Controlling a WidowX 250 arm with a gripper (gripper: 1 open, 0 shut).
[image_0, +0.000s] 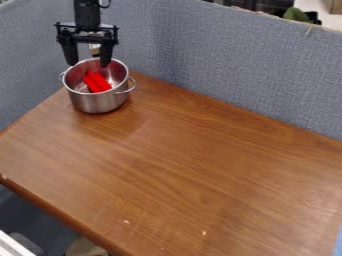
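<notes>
A silver two-handled pot (111, 101) stands at the back left of the wooden table, with a red object (96, 82) inside it. My black gripper (88, 58) hangs open above the pot, over its back part, with the red object below it. Nothing shows held between the fingers.
Grey padded walls (227, 70) enclose the back and left of the table. The middle and right of the table are clear.
</notes>
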